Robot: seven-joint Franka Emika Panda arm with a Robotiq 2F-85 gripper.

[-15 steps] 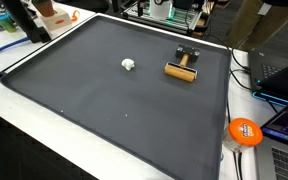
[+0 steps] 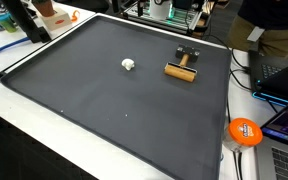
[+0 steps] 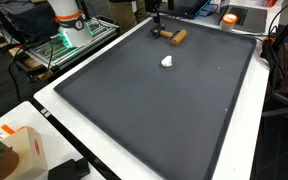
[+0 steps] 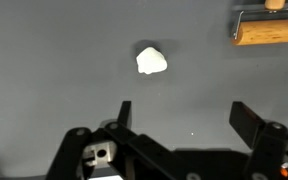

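Observation:
A small white lump (image 2: 128, 64) lies on the dark grey mat (image 2: 104, 98), and in the wrist view the same white lump (image 4: 151, 61) sits above and ahead of the fingers. To its right rests a brayer-like roller with an orange-brown cylinder (image 2: 181, 72). The wrist view has the roller (image 4: 268, 32) cut off at the upper right corner. My gripper is open, its two black fingers wide apart with only bare mat between them. Both objects are clear of the fingers. Exterior view 1 does not include the gripper.
An orange round lid (image 2: 246, 131) stands beside the mat's right side, near a laptop (image 2: 282, 157). Behind the mat's left end are a plant pot (image 2: 46, 8) and cables. In exterior view 2, the robot's base (image 3: 74, 30) is at the upper left. Most of the mat is empty.
The brownish shape at the upper right edge of exterior view 1 has shifted slightly. The white lump and the roller have stayed put.

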